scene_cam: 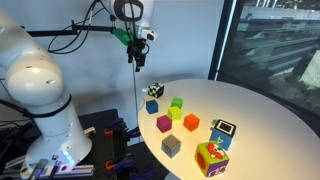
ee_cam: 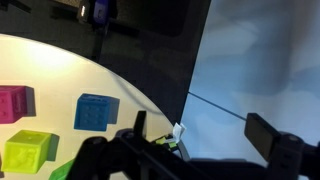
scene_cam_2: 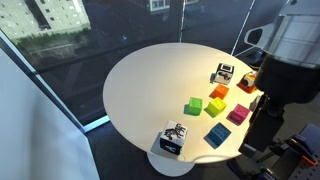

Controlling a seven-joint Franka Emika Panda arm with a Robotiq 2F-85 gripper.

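Note:
My gripper (scene_cam: 138,60) hangs high above the table's left end, well clear of the blocks, its fingers pointing down. In the wrist view the gripper is open, with its two dark fingers wide apart and nothing held between them. A blue cube (ee_cam: 92,112), a yellow cube (ee_cam: 26,152) and a pink cube (ee_cam: 12,103) lie on the table below, left of the fingers. The green cube (scene_cam: 177,102) and orange cube (scene_cam: 191,122) lie farther in. At the table's edge stands a black-and-white patterned box (scene_cam_2: 172,135), mostly hidden by the gripper in the wrist view.
A grey cube (scene_cam: 171,146), a multicoloured box (scene_cam: 212,158) and a box with a blue side (scene_cam: 222,132) stand toward the front. Much of the white round table (scene_cam_2: 140,85) is bare. Dark floor (ee_cam: 150,60) lies beyond its rim.

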